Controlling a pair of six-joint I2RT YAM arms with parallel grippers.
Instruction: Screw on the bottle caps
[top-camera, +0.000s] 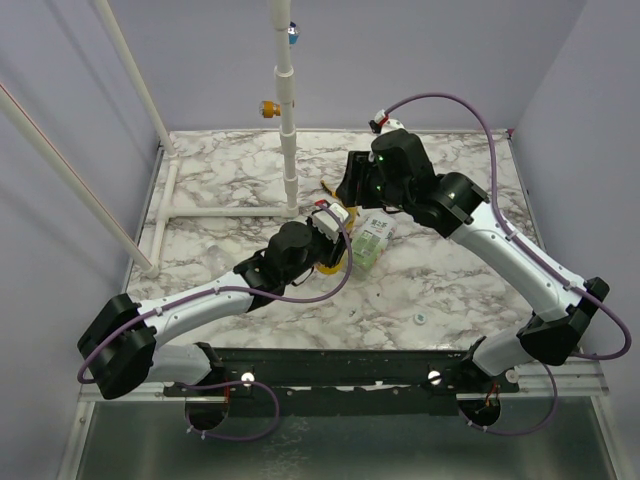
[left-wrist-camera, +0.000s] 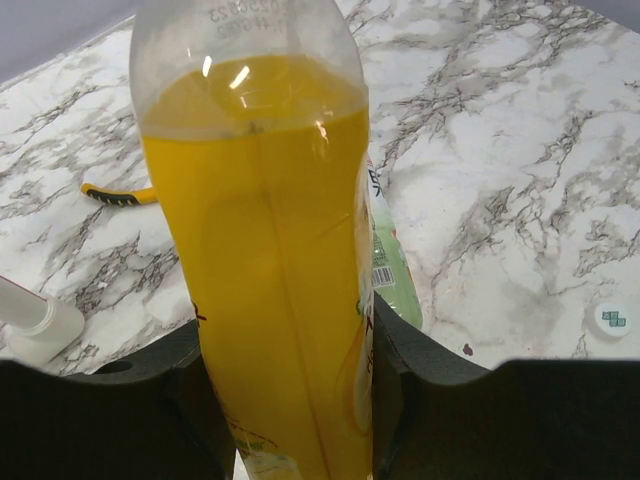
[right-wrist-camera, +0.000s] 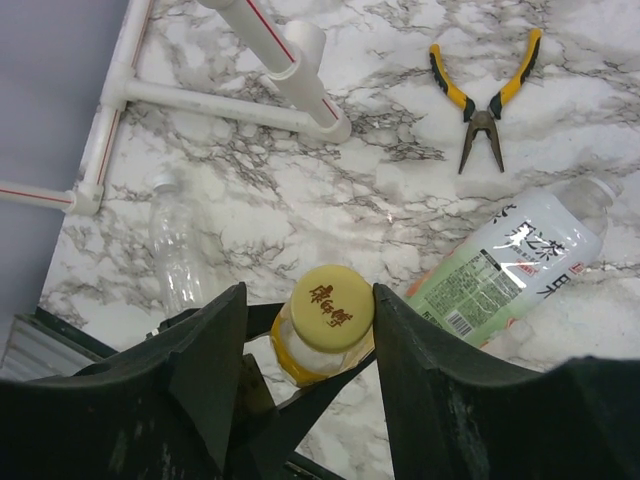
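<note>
My left gripper (top-camera: 330, 245) is shut on a bottle of orange drink (left-wrist-camera: 268, 250), held upright. My right gripper is over the top of that bottle, its fingers part open either side of a yellow cap (right-wrist-camera: 330, 305); the right finger appears to touch it, the left stands a little apart. A green-labelled bottle (right-wrist-camera: 500, 265) lies behind on the table, and a clear bottle (right-wrist-camera: 178, 245) lies to the left. A small white cap (left-wrist-camera: 610, 319) rests at the right.
Pliers (right-wrist-camera: 481, 125) lie at the back. A white pipe frame (top-camera: 230, 212) stands along the left and middle. The marble table (top-camera: 460, 290) is mostly clear at the right.
</note>
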